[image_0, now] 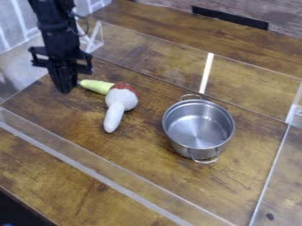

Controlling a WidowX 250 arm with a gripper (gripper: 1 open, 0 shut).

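My black gripper point(59, 69) hangs over the left part of the wooden table, shut, with nothing visible between its fingers. Just right of it lies a pale yellow-green vegetable-like object point(94, 86), partly behind a white plush object point(118, 108) with a reddish patch on top. Farther right stands an empty steel pot point(199, 128) with handles at front and back.
The wooden table point(130, 181) has clear room in front and at the back right. Transparent edging point(281, 168) runs along the right side and other sides of the work area. A white strip point(207, 72) lies behind the pot.
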